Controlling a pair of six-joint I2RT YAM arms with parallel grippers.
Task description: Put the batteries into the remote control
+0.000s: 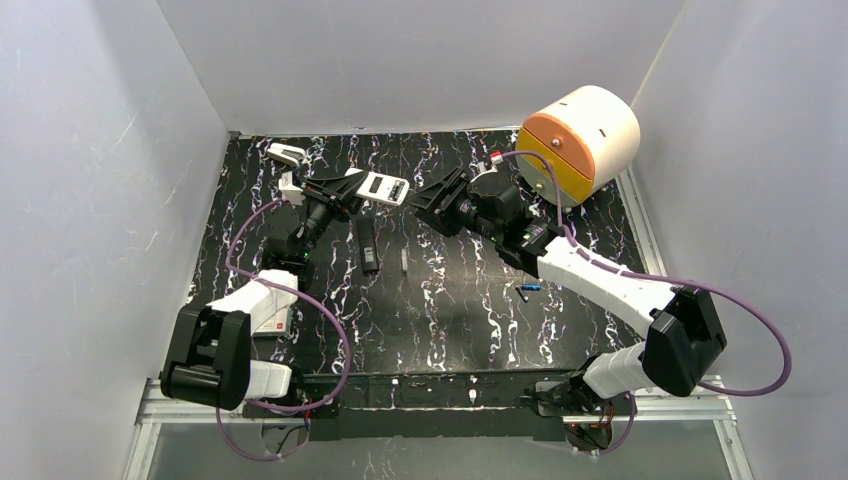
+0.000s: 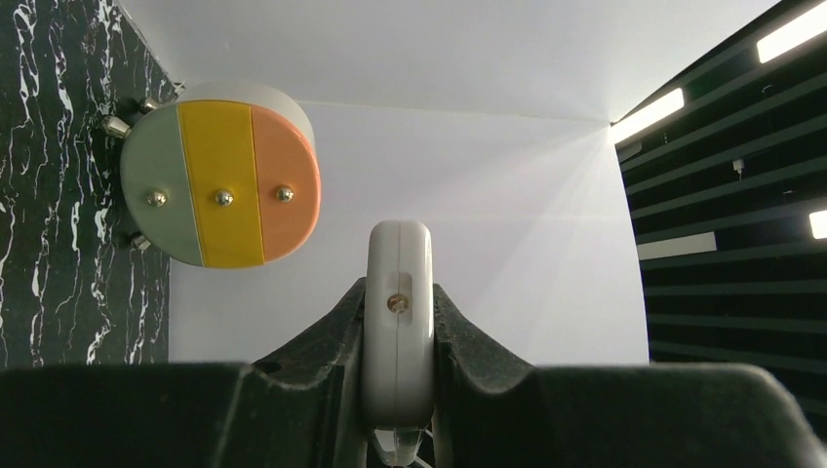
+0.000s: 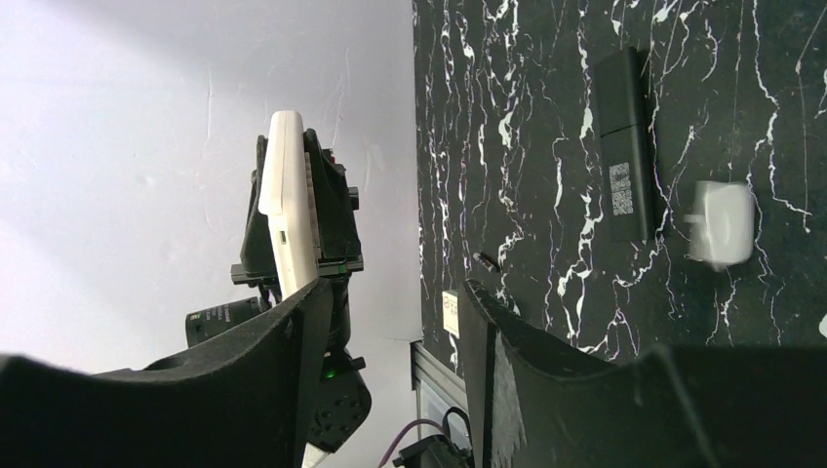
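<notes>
In the top view a white remote [image 1: 388, 190] is held up above the table, with my left gripper [image 1: 352, 188] shut on it; the left wrist view shows it end-on between the fingers. My right gripper [image 1: 418, 202] is just right of it, open and empty. In the right wrist view a small white piece [image 3: 724, 222] lies on the table, blurred; from above a thin light piece [image 1: 404, 260] shows there. Small blue [image 1: 531, 287] and dark [image 1: 521, 294] cylinders, apparently batteries, lie under the right arm.
A black bar-shaped object [image 1: 367, 246] lies below the remote. A round-fronted cabinet [image 1: 585, 140] with coloured doors stands at the back right. Grey walls bound the marble table [image 1: 450, 330], whose front middle is clear.
</notes>
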